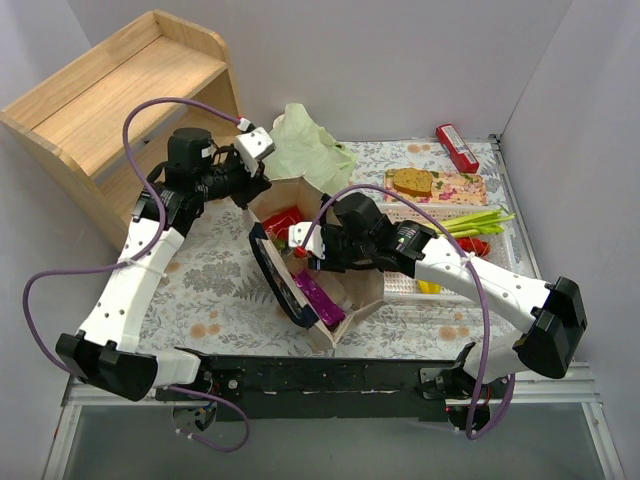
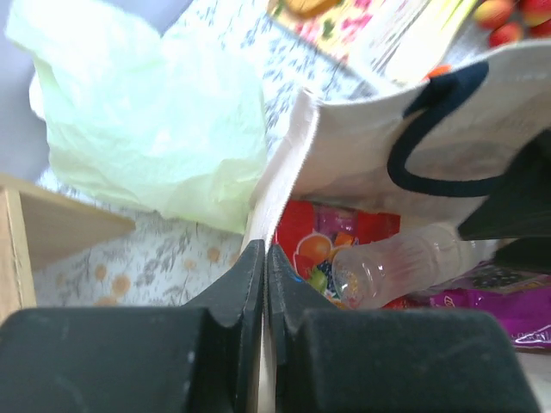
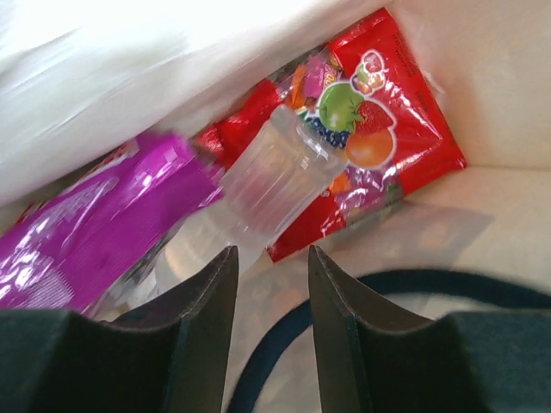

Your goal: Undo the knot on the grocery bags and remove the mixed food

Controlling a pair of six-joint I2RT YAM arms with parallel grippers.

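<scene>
The open beige bag (image 1: 340, 327) has dark handles and holds a red fruit-printed packet (image 3: 405, 120), a purple package (image 3: 103, 224) and a clear container (image 3: 275, 172). My left gripper is shut on the bag's rim at its upper left, the thin wall running between the fingers. My right gripper hangs inside the bag's mouth above the container, part open, with nothing visible between its fingers.
A wooden shelf (image 1: 120, 80) stands at the left, a pale green bag (image 1: 305, 150) at the back. A white basket of vegetables (image 1: 500, 255), bread on a board (image 1: 470, 190) and a red box (image 1: 455, 148) are at the right.
</scene>
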